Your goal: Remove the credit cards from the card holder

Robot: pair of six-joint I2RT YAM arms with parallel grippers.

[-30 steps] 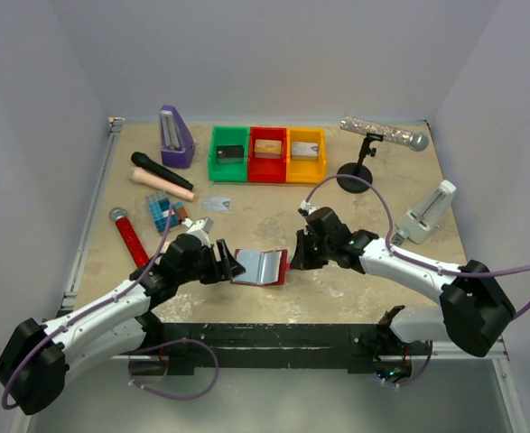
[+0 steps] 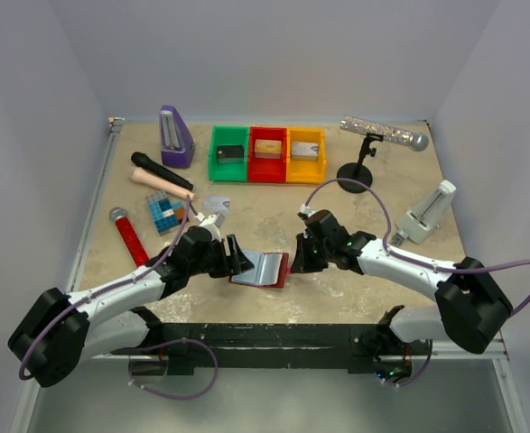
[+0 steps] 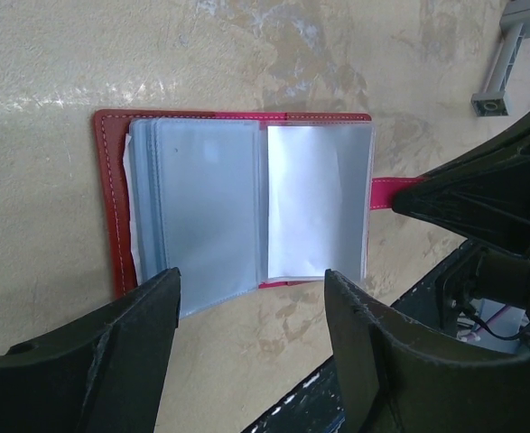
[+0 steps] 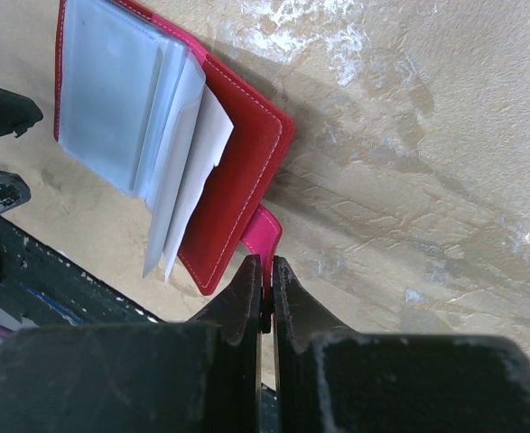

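The red card holder (image 2: 278, 271) lies open at the front middle of the table, its translucent sleeves (image 3: 201, 203) facing up, with a white insert (image 3: 314, 198) at the right side. My left gripper hangs open over the holder's left part, nothing between its fingers. My right gripper is shut on the holder's pink strap (image 4: 263, 230) at the right side.
Green, red and yellow bins (image 2: 266, 179) stand at the back. Microphones, a purple object (image 2: 181, 149) and blue blocks (image 2: 161, 214) lie at the left, a stand (image 2: 355, 176) and white device (image 2: 427, 212) at the right.
My left arm has moved rightward over the card holder. My right gripper and the holder have shifted very slightly at most.
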